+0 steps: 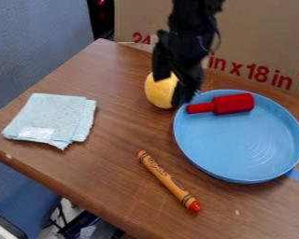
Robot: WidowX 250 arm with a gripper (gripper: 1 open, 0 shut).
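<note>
My black gripper [177, 79] hangs blurred over the left edge of the blue plate [239, 145], beside a yellow rounded object [160, 91] that it partly hides. Whether its fingers are open or shut cannot be made out. A red cylinder with a thin handle [234, 104], like a small rolling pin, lies on the upper part of the plate. An orange crayon [168, 180] lies on the wooden table left of and below the plate. A folded pale blue cloth [51, 119] lies at the left.
A cardboard box [264, 37] stands along the back of the table [102, 168]. The table's left edge runs diagonally down the picture. Bare wood lies between cloth and plate.
</note>
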